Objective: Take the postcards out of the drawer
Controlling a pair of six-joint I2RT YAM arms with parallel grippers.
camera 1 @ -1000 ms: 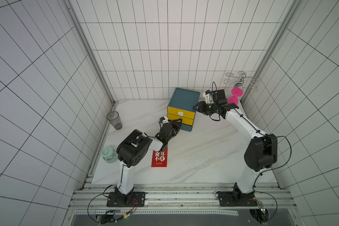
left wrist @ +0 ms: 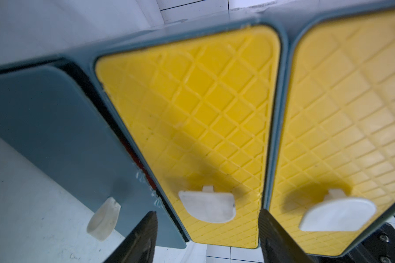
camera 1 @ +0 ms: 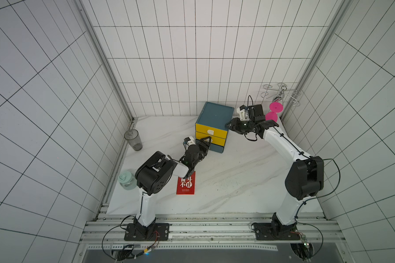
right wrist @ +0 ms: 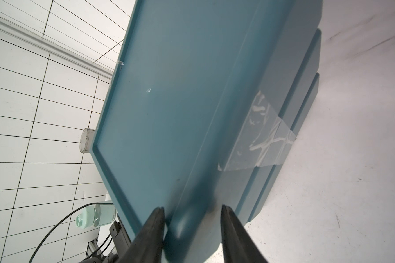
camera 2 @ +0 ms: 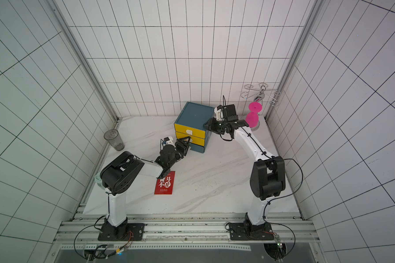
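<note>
A blue-grey drawer cabinet (camera 1: 215, 113) has two yellow fronts and a blue-grey bottom drawer (left wrist: 87, 144), which stands slightly ajar with a dark gap and some red inside. Before the fronts, my left gripper is open, with the white handle (left wrist: 208, 206) of the middle yellow drawer (left wrist: 206, 122) seen between its fingers; contact cannot be made out. My right gripper has its fingers apart, one over the top and one beside the side wall, straddling the cabinet's upper right edge. A red postcard (camera 1: 186, 186) with white characters lies on the table.
To the left stand a clear glass (camera 1: 133, 139) and a pale green-lidded jar (camera 1: 127, 180). At the back right are a metal rack (camera 1: 283, 92) and pink discs (camera 1: 276, 107). The table's front middle is clear.
My left gripper drew back a little toward the lower left. The cabinet has shifted slightly right. The right arm looks nearly still.
</note>
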